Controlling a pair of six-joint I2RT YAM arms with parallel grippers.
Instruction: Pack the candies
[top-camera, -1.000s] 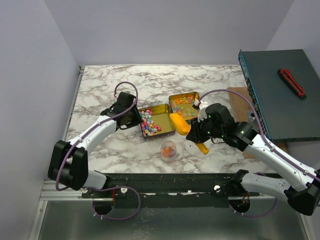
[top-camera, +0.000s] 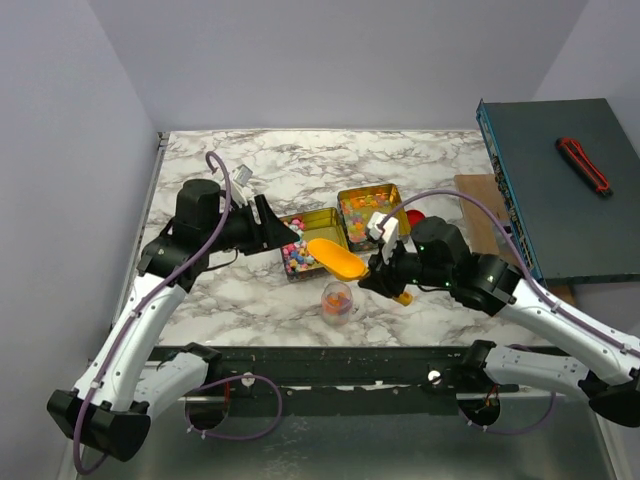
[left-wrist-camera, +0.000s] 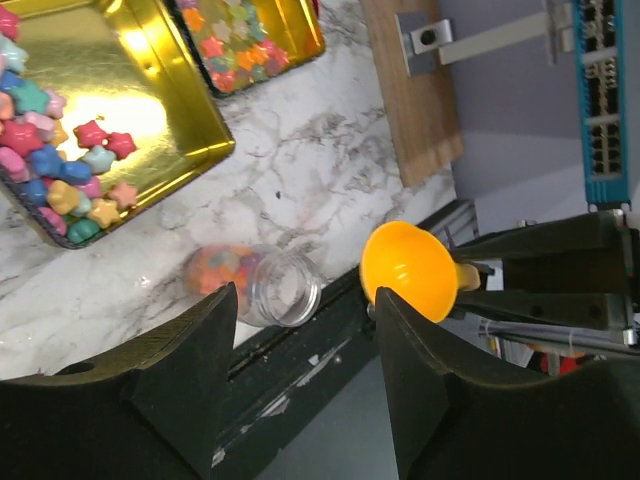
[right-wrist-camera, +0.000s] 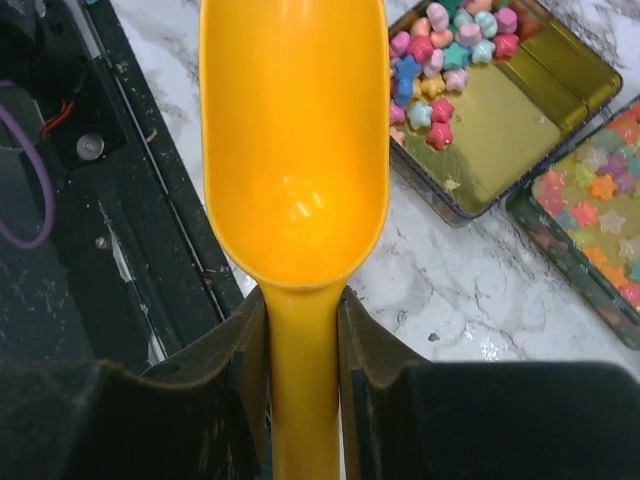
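A yellow scoop is held by its handle in my right gripper, its bowl empty and tilted over the front of the gold tray. That tray has candies heaped at its left side and bare bottom at its right. A second gold tray holds candies in its bottom. The clear jar stands near the table's front edge with some orange candies inside. My left gripper is open above the left of the first tray, nothing between its fingers.
A brown wooden board and a dark panel with a red cutter lie on the right. A red round object sits behind the right gripper. The marble table's back is clear.
My left arm has risen and reached toward the camera, its gripper still over the tray's left. The right gripper has brought the scoop left and forward, toward the jar.
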